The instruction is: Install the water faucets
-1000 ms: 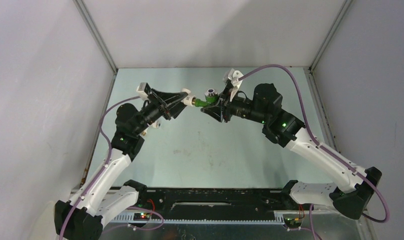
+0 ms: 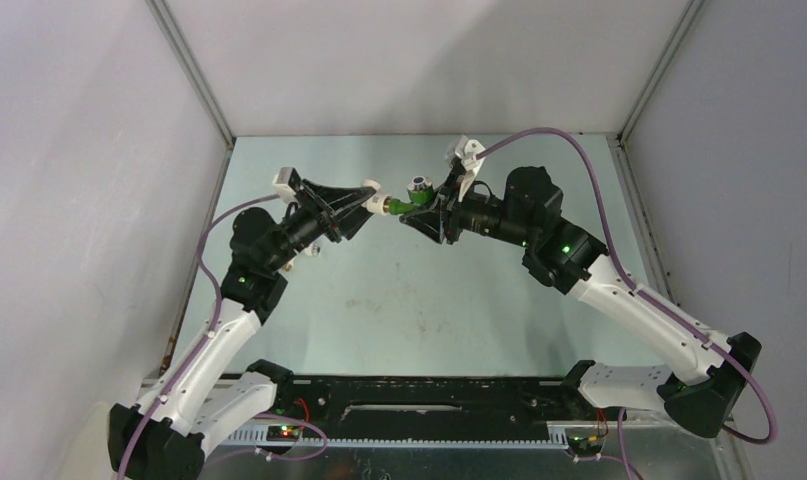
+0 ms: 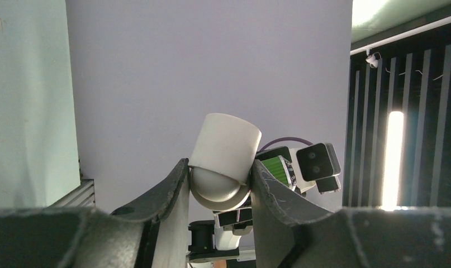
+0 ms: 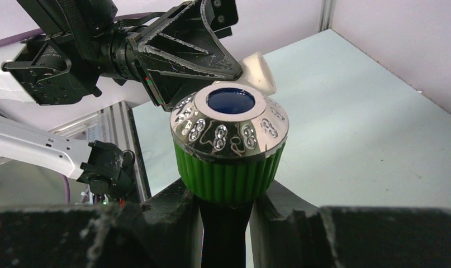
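Note:
A white pipe fitting [image 2: 378, 203] is held off the table by my left gripper [image 2: 363, 201], shut around it. Up close in the left wrist view the fitting [image 3: 226, 142] shows as a rounded white elbow or tee pinched between dark fingers. My right gripper [image 2: 428, 213] is shut on a green faucet [image 2: 420, 191] with a silver, blue-centred cap. In the right wrist view that cap [image 4: 228, 123] faces the camera. The faucet's green end meets the fitting's mouth, with a brass-coloured bit at the joint; how deep it sits cannot be told.
Small white and brass parts [image 2: 312, 249] lie on the table beside the left arm, partly hidden by it. The middle and right of the pale table [image 2: 419, 310] are clear. Walls [image 2: 429, 60] close in the back and sides.
Hardly anything differs: both arms hold almost the same pose, with the faucet and the fitting still end to end. At most the faucet cap has shifted very slightly.

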